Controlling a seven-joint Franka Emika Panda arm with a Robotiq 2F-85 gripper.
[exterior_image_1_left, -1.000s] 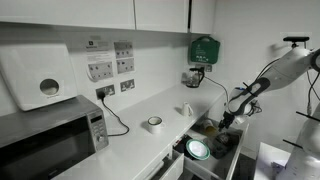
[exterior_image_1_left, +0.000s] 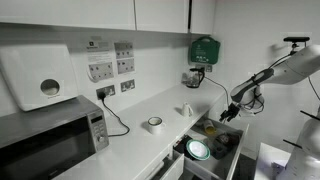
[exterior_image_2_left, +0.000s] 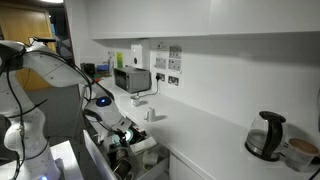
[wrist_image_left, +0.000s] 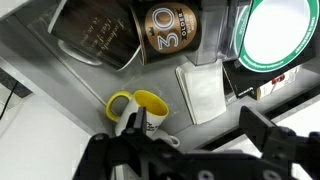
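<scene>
My gripper stands open above a drawer, its dark fingers spread wide with nothing held between them. In the wrist view, a yellow mug (wrist_image_left: 150, 103) lies near the left finger (wrist_image_left: 134, 138), which partly hides a white item beside it. A white folded packet or cloth (wrist_image_left: 203, 90) lies ahead of the gap. Beyond it are a black mug marked 30 (wrist_image_left: 168, 27) and a dark container (wrist_image_left: 100, 25). A white plate with a green rim (wrist_image_left: 280, 32) is at the upper right. The gripper (exterior_image_1_left: 231, 115) is small in exterior view 1.
Drawer walls (wrist_image_left: 55, 72) surround the items closely. The counter (exterior_image_1_left: 125, 145) beside the drawer holds a white cup (exterior_image_1_left: 154, 125), a white jug (exterior_image_1_left: 187, 109) and a microwave (exterior_image_1_left: 55, 138). A kettle (exterior_image_2_left: 266, 135) stands farther along, and much counter between is clear.
In exterior view 1 the arm has risen and drawn back toward the right, away from low over the drawer. The drawer's contents look unmoved.
</scene>
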